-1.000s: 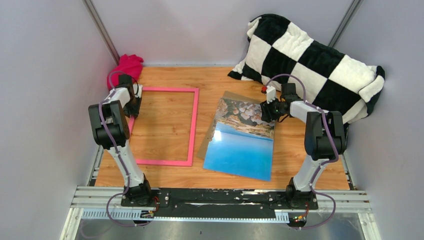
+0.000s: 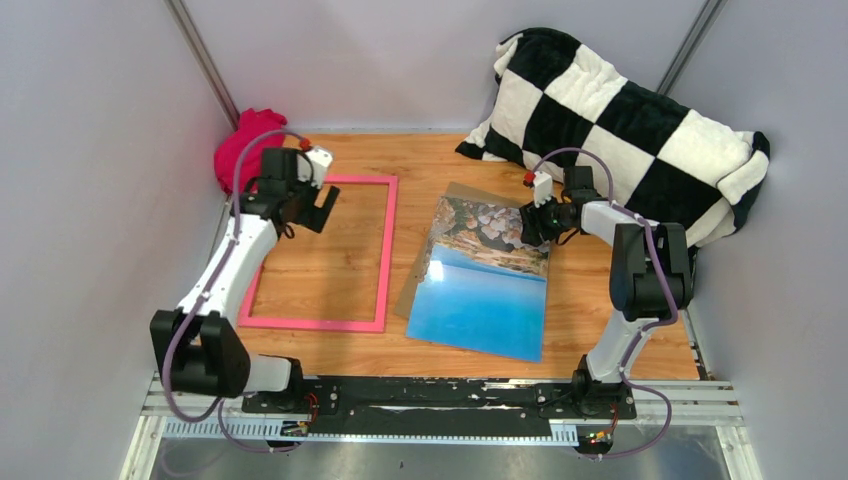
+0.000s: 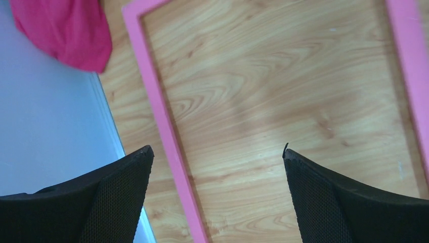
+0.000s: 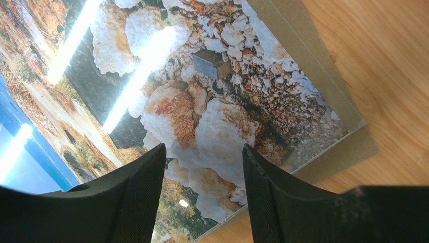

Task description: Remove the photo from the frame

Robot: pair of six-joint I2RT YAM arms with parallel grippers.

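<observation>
The pink frame [image 2: 384,260] lies empty on the left of the wooden table. Beside it on the right, the glossy photo [image 2: 475,310] of rocks and blue water lies on a brown backing board [image 4: 354,152]. My left gripper [image 2: 310,210] is raised over the frame, open, with only wood and frame below it in the left wrist view [image 3: 219,157]. My right gripper [image 2: 532,225] is at the photo's upper right; in the right wrist view [image 4: 204,149] its fingers stand apart over the rocky part near the photo's edge.
A red cloth [image 2: 250,130] sits in the back left corner, and a checkered cushion [image 2: 630,130] fills the back right. Bare wood [image 2: 420,155] shows at the back middle. Walls border both sides.
My left arm has risen from the frame's left side and moved rightward over it. The frame, the photo and my right arm look unchanged.
</observation>
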